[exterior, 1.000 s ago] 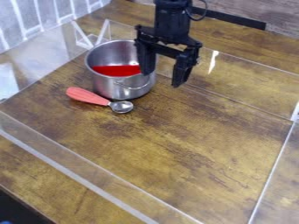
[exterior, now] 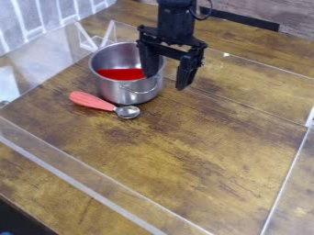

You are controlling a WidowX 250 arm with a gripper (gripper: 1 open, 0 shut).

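My black gripper [exterior: 167, 67] hangs at the top centre with its two fingers apart, over the right rim of a steel pot [exterior: 117, 87]. Inside the pot is something red [exterior: 116, 74]. In front of the pot lies a spoon with a red handle [exterior: 92, 101] and a round metal head [exterior: 128, 112]. I see nothing held between the fingers.
The wooden table [exterior: 208, 165] is otherwise clear to the right and in front. A pale rail or strip runs along its left side, with a white object behind the pot at the upper left.
My gripper has shifted very slightly; the pot and spoon stay in place.
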